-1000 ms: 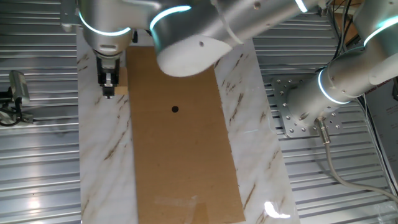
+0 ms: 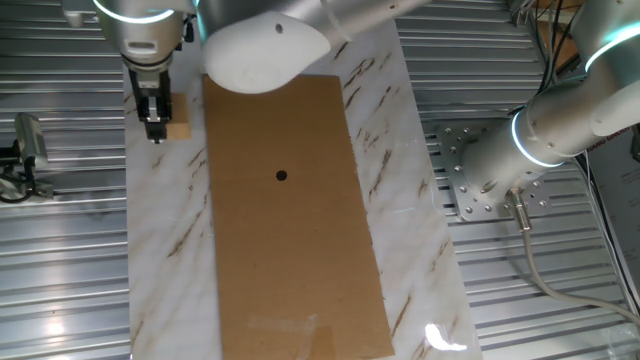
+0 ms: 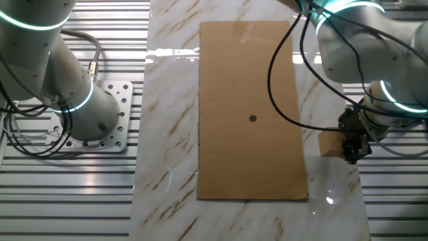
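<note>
My gripper (image 2: 155,132) is at the upper left of exterior view 1, over the marble strip left of the cardboard. It is shut on a small tan block (image 2: 179,117), which sticks out toward the cardboard. In exterior view 2 the same block (image 3: 330,144) shows on the cardboard side of the dark gripper (image 3: 350,143), near the right edge of the marble. The fingers' contact with the block is mostly hidden. A large cardboard sheet (image 2: 285,240) with a black dot (image 2: 281,175) lies flat, apart from the block.
The marble table (image 3: 167,167) is clear around the cardboard. Slatted metal flanks it on both sides. The arm's base (image 2: 500,170) stands at the right in exterior view 1. A metal fixture (image 2: 30,150) sits at the left. Black cables loop beside the arm in exterior view 2.
The arm and gripper have moved left and slightly up in exterior view 1. The tan block has travelled with them, away from the cardboard's left edge. The cardboard has not moved.
</note>
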